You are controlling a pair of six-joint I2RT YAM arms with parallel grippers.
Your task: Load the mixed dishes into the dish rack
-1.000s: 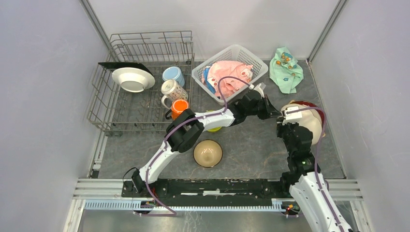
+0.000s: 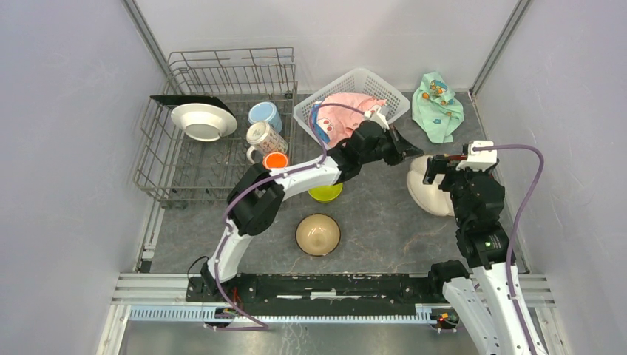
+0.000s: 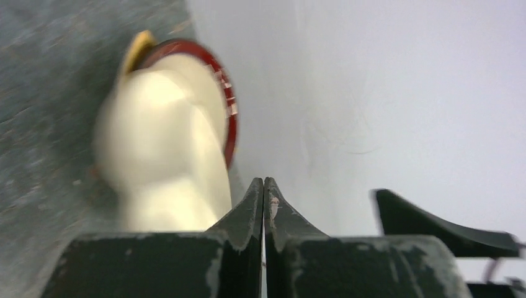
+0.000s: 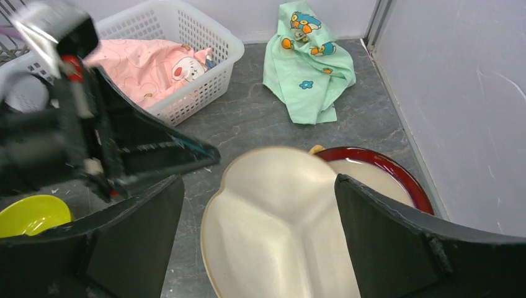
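A cream divided plate (image 2: 427,194) lies at the right, over a red-rimmed plate (image 4: 400,179) with a yellow item peeking out. My left gripper (image 2: 415,152) is shut, its tips near the cream plate's upper left edge; I cannot make out anything between them. My right gripper (image 2: 435,171) is open above the cream plate. A tan bowl (image 2: 318,235) sits at front centre, a lime bowl (image 2: 325,192) under my left arm. The rack (image 2: 163,170) at left holds a white dish (image 2: 203,120), a dark board and several mugs.
A white basket (image 2: 384,89) with pink cloth stands at the back centre, a green cloth (image 2: 436,107) to its right. Walls close in on both sides and at the back. Bare counter (image 2: 377,237) shows at front centre.
My left gripper has moved toward the back. My right gripper has moved back and right, up toward the wall. The cream plate appears shifted slightly left.
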